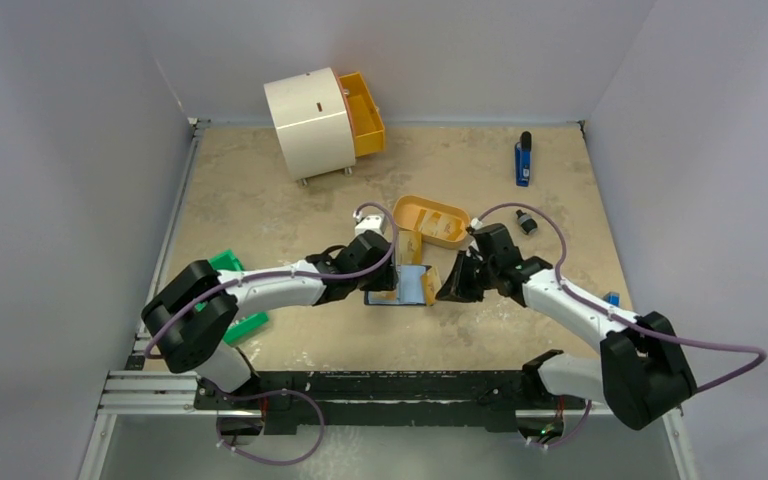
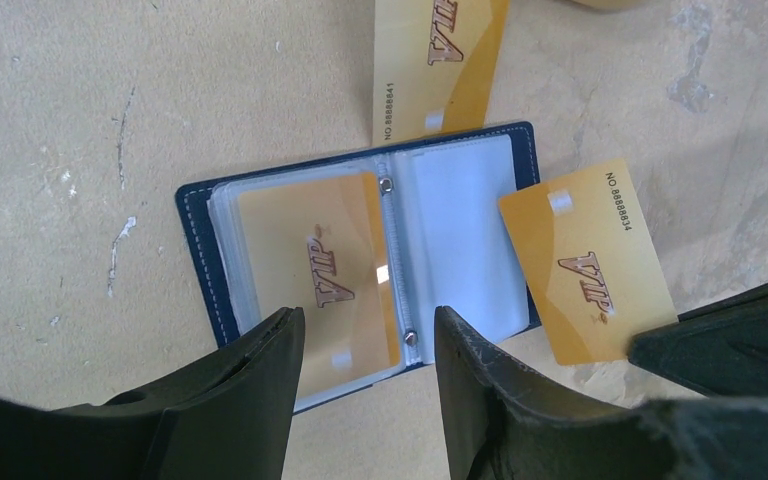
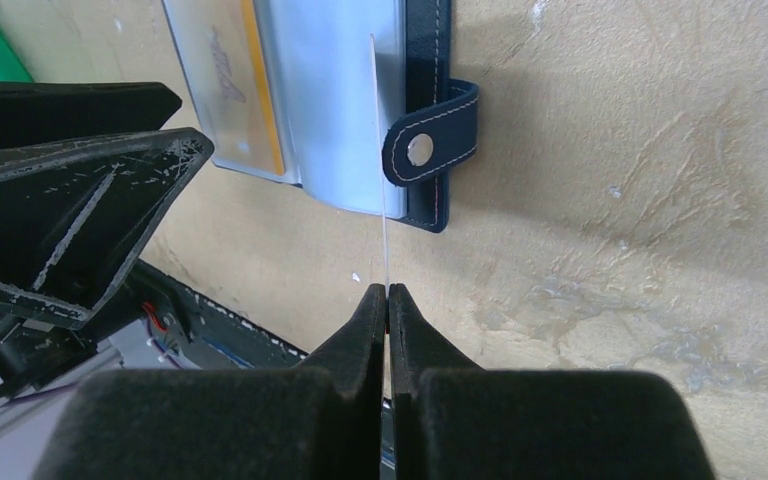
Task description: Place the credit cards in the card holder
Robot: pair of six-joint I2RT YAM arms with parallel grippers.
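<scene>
The card holder [image 2: 465, 240] lies open on the table, dark blue with clear sleeves. A gold VIP card [image 2: 282, 235] sits in its left sleeve, while the right side shows only pale blue. My right gripper is shut on a gold card, seen edge-on as a thin line in the right wrist view; the card is above the holder's right edge, by the snap strap [image 3: 435, 140]. Over the holder's lower part my left gripper stands open, nothing between its fingers. Another gold card [image 2: 435, 60] lies on the table against the holder's back edge.
An orange tray [image 1: 400, 207] with a card in it stands behind the holder. The white drum-shaped box [image 1: 305, 125] is at the back left, a green tray [image 1: 255, 325] at the left. A blue stapler-like item [image 1: 523, 165] lies back right. Clear table lies in front.
</scene>
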